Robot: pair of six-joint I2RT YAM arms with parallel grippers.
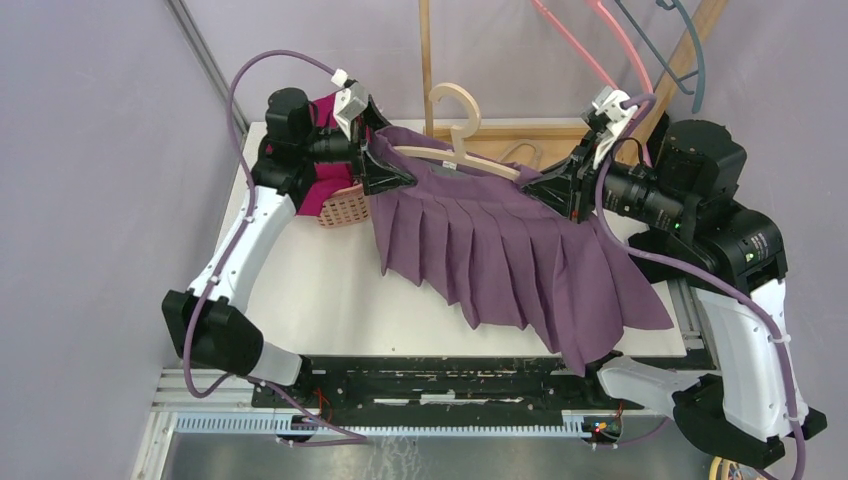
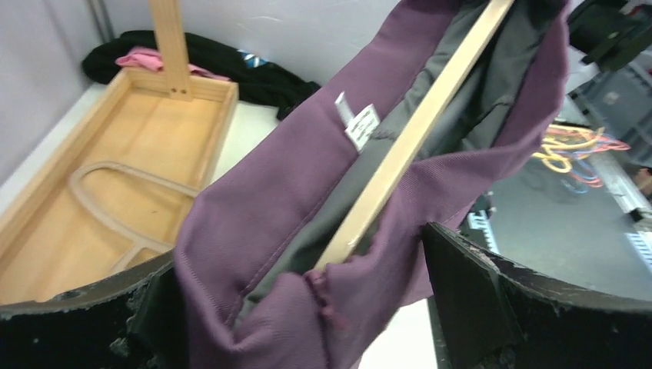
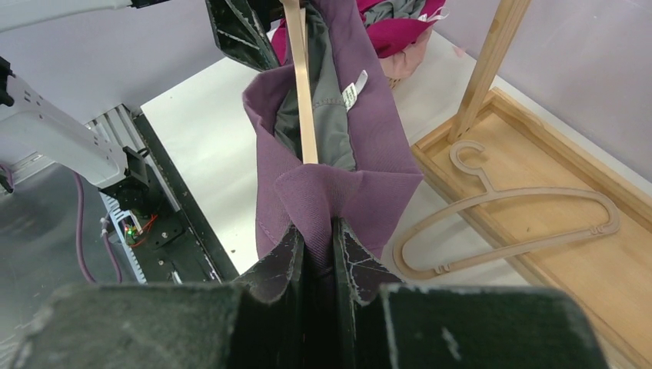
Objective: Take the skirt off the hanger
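Note:
The purple pleated skirt [image 1: 480, 250] hangs between my arms, with a wooden hanger [image 1: 463, 157] inside its waist, hook upward. In the right wrist view, my right gripper is shut on a gathered fold of the skirt at that end of the hanger bar [image 3: 304, 100]. Whether the hanger's tip lies within that fold is hidden. On the other side, my left gripper [image 1: 397, 157] stands open around the skirt's left end. Its fingers [image 2: 492, 300] sit on both sides of the cloth, and the bar runs into the waist fabric between them.
A basket [image 1: 345, 208] with magenta cloth stands behind the left arm. At the back, a spare hanger [image 3: 523, 196] lies partly on a wooden tray [image 3: 538, 119] with an upright post. Pink and blue-grey hangers [image 1: 700, 60] hang at upper right. The front white tabletop [image 1: 320, 300] is clear.

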